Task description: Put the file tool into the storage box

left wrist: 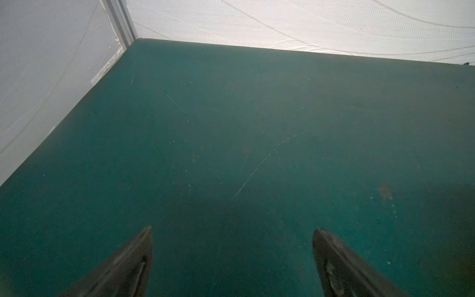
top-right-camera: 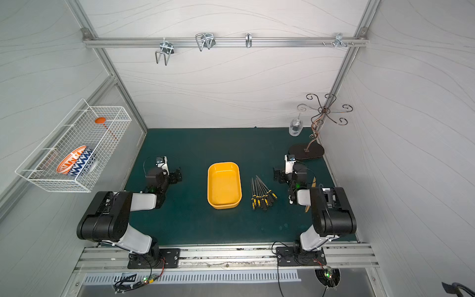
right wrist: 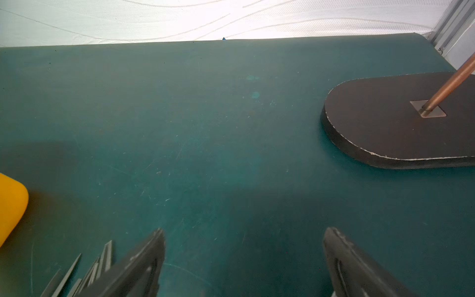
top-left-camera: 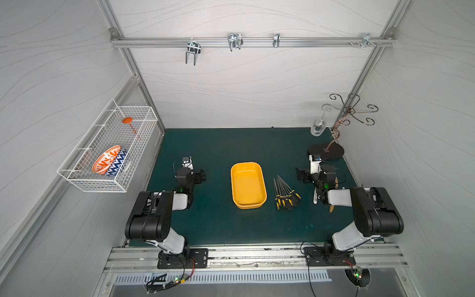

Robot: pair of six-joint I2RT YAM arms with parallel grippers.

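Note:
Several thin files (top-left-camera: 285, 193) with black and yellow handles lie fanned out on the green table, tips pointing to the back; only their metal ends (right wrist: 101, 262) show at the lower left of the right wrist view. To their left stands the empty yellow storage box (top-left-camera: 248, 185). My right gripper is open over bare table, right of the files, nothing between its fingers. Left of the box, my left gripper also hangs open and empty above the table.
A scrolled metal stand on a dark base (right wrist: 395, 123) holds a hanging glass (top-left-camera: 318, 127) at the back right. A wooden-coloured tool (top-right-camera: 313, 183) lies partly hidden by the right arm. On the left wall, a wire basket (top-left-camera: 81, 185) contains bowls. The table's back middle is clear.

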